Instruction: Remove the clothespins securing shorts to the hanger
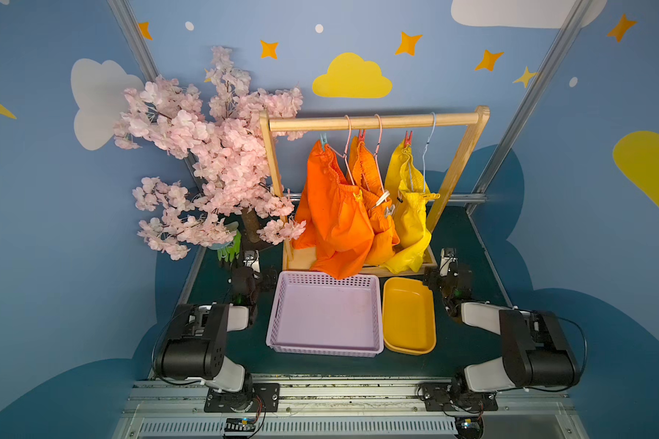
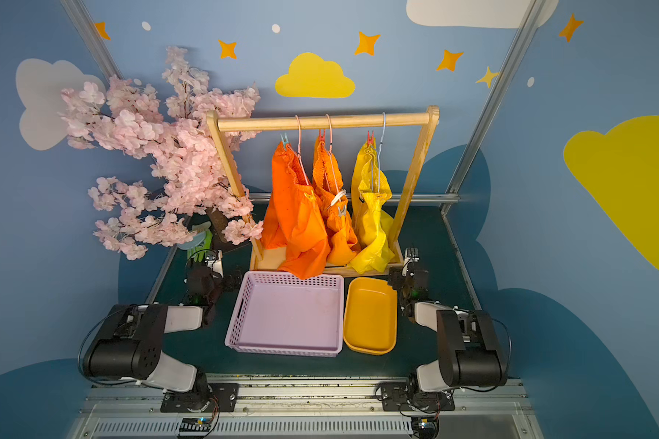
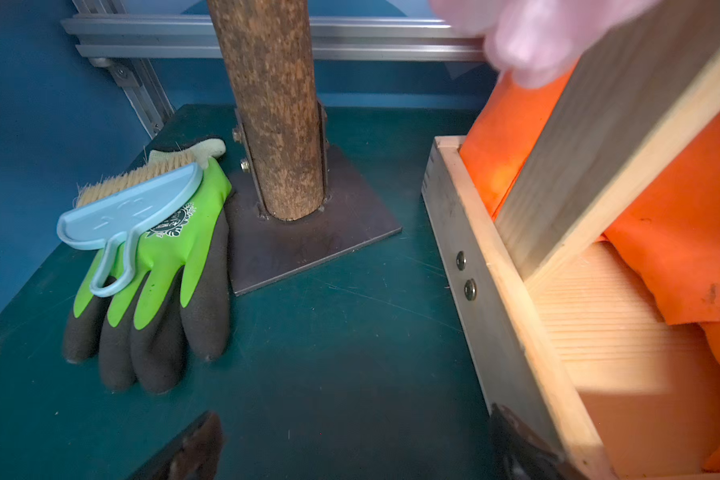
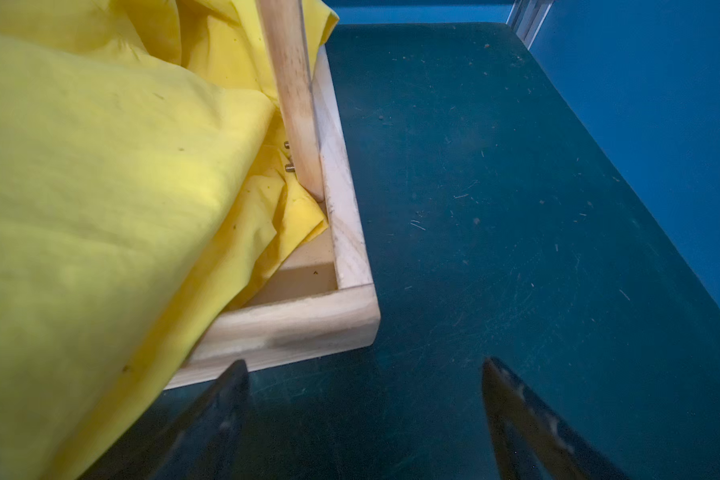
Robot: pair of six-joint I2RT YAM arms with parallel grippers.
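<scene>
Three pairs of shorts hang from hangers on the wooden rack's bar: orange shorts on the left, smaller orange shorts in the middle, yellow shorts on the right. Blue clothespins show at the top of the left pair. Red clothespins grip the middle pair, and more red clothespins the yellow pair. A whitish clothespin sits on the middle pair's near side. My left gripper is open and empty by the rack's left base; my right gripper is open and empty by its right front corner.
In front of the rack, a lilac basket and a yellow tray stand side by side, both empty. A pink blossom tree crowds the rack's left side. Behind the left gripper lie a green glove and a blue brush.
</scene>
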